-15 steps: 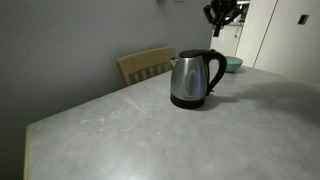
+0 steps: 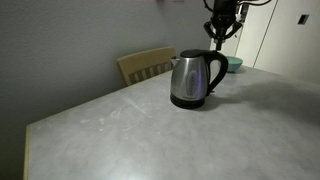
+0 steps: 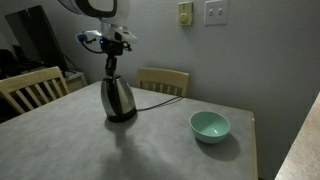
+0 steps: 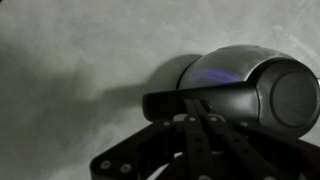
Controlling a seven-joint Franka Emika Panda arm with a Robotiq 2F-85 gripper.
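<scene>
A silver kettle (image 2: 190, 80) with a black lid, handle and base stands upright on the grey table. From above, in the wrist view, its black lid (image 4: 291, 97) and black handle (image 4: 205, 101) show, with a purple glint on the metal side. My gripper (image 2: 219, 48) points down at the top of the handle, its fingers together. In the second exterior view the gripper (image 3: 110, 74) is just over the kettle (image 3: 118, 100); whether it touches the handle cannot be told. Nothing shows between the fingers.
A mint-green bowl (image 3: 210, 126) sits on the table to one side of the kettle. Wooden chairs (image 3: 163, 80) stand at the table's edges. A dark cord (image 3: 160, 104) runs from near the kettle's base. Much of the grey tabletop (image 2: 110, 135) is bare.
My gripper has come down a little toward the kettle's handle over the last second. The kettle and bowl have stayed in place.
</scene>
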